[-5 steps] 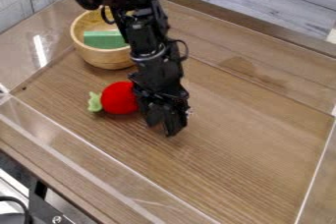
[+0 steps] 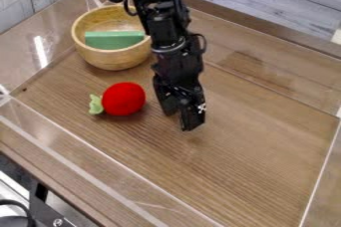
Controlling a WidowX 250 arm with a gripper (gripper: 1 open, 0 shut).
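Observation:
My black gripper (image 2: 180,109) hangs low over the wooden table, just right of a red round object with a green top (image 2: 123,99), with a small gap between them. The fingertips are dark and overlapping; how far apart they stand is unclear. Behind them at the upper left, a yellow bowl (image 2: 91,52) holds a pale green block (image 2: 114,39).
The wooden table (image 2: 253,151) is clear on the right and in the front. Its left and back edges are in view, with pale boards beyond the back edge and dark cables at the lower left.
The gripper has moved slightly up and to the right, away from the red object, which now shows more fully. The bowl and block are unmoved.

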